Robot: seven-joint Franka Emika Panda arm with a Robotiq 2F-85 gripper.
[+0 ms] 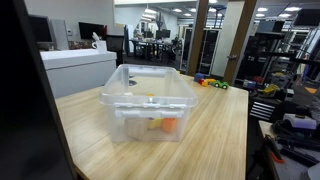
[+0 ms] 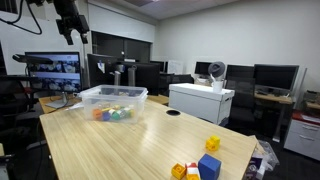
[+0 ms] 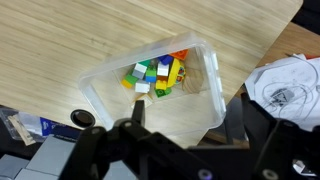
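Note:
A clear plastic bin [image 1: 148, 100] stands upright on the wooden table, with coloured blocks showing faintly through its wall. From above, the wrist view shows several small blocks [image 3: 160, 72] inside the bin, gathered at one end: white, green, blue, yellow and orange. My gripper is open and empty, its dark fingers spread over the bin in that view. In exterior view 2 the arm hangs high at the upper left, the gripper [image 2: 75, 38] well above the table and clear of the bin [image 2: 112, 103]. Exterior view 1 does not show the gripper.
Loose blocks lie at the table's other end: a blue block [image 2: 209, 167], a yellow block [image 2: 213, 142] and orange-yellow ones [image 2: 180, 171]. A black disc [image 2: 173, 112] sits near the far edge. The table's middle [image 2: 130, 150] is clear.

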